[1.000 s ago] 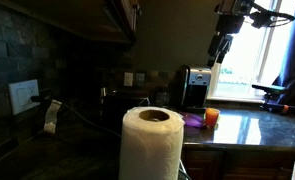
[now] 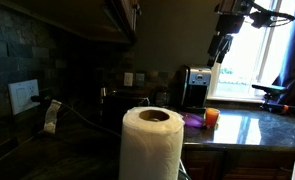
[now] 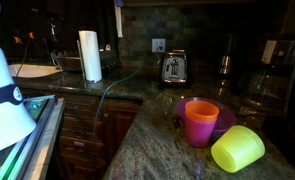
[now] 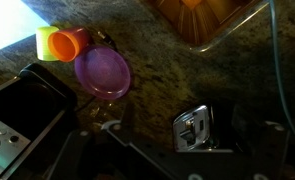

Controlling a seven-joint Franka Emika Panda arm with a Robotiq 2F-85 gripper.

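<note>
High above the counter at the upper right of exterior view 1 hangs my gripper (image 2: 219, 50), well clear of everything on it. In the wrist view its dark fingers (image 4: 127, 115) stand wide apart, with nothing visibly held. An orange cup (image 4: 67, 43) and a yellow-green cup (image 4: 45, 44) appear at that view's upper left, close to a purple plate (image 4: 103, 72). From exterior view 2, the orange cup (image 3: 199, 125) looks upright at the purple plate (image 3: 223, 116), while the yellow-green cup (image 3: 237, 149) lies tipped on its side.
A toaster (image 3: 174, 68) stands against the back wall. The white paper towel roll (image 2: 151, 145) fills the foreground of exterior view 1. In the wrist view, a black appliance (image 4: 22, 118) is at left and a chrome-edged object (image 4: 193, 128) sits low. Bare counter (image 3: 152, 140) lies left of the cups.
</note>
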